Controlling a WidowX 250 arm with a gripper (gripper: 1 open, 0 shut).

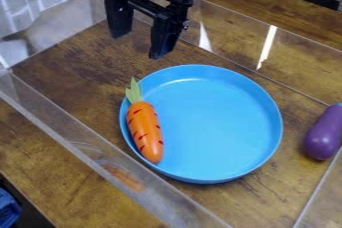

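Observation:
My black gripper [142,32] hangs at the top of the view, open, above the wooden floor behind a blue plate [221,122]. An orange toy carrot [146,132] with pale green leaves lies along the left side of the plate, its leaves at the rim. A purple eggplant [323,132] lies on the wood at the right edge, off the plate.
Clear walls [74,142] enclose the wooden area. A blue object [7,210] is cut off at the bottom left corner. Bare wood [74,67] is free left of the plate.

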